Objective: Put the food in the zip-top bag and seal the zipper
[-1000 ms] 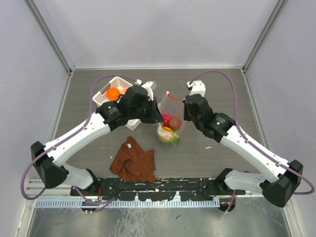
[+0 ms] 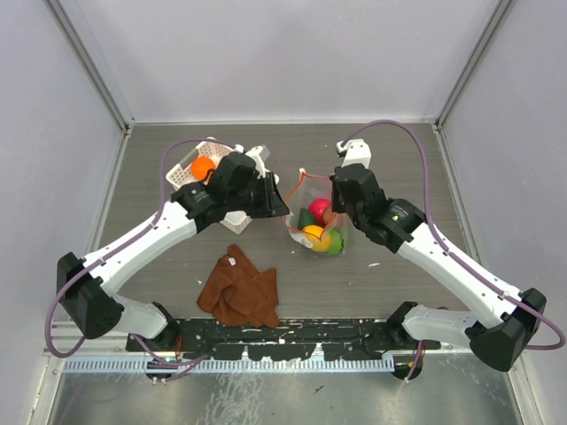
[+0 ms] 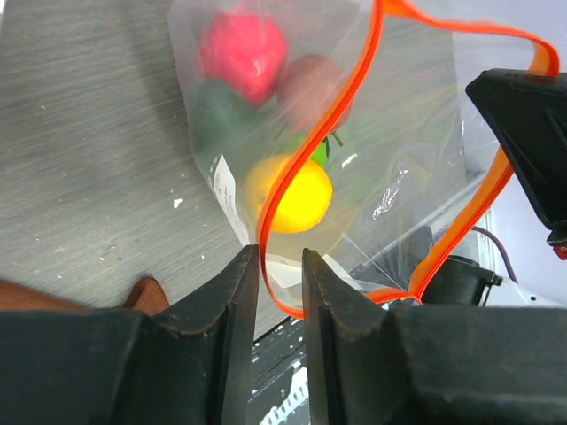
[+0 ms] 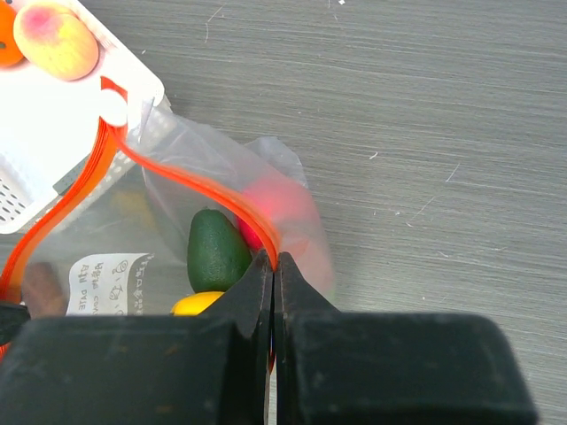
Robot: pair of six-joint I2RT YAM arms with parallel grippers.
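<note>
The clear zip top bag (image 2: 306,190) with an orange zipper rim stands open between my arms. Inside it lie a red round food (image 3: 244,57), a brownish one (image 3: 310,93), a dark green avocado (image 4: 217,250), a yellow one (image 2: 316,237) and a green one (image 2: 335,242). My left gripper is at the near left of the bag's mouth, its fingers parted, with the orange rim passing through the gap close to one fingertip. My right gripper is shut on the rim at the opposite side.
A white basket (image 2: 183,166) at the back left holds an orange (image 2: 202,167) and a peach (image 4: 55,40). A brown cloth (image 2: 240,290) lies at the front left of the table. Grey table surface (image 2: 416,168) is clear at the right.
The bag's mouth has spread wider than a second ago, and the food inside has shifted right. My left gripper's fingers have parted. The right gripper moved slightly and stays at the rim.
</note>
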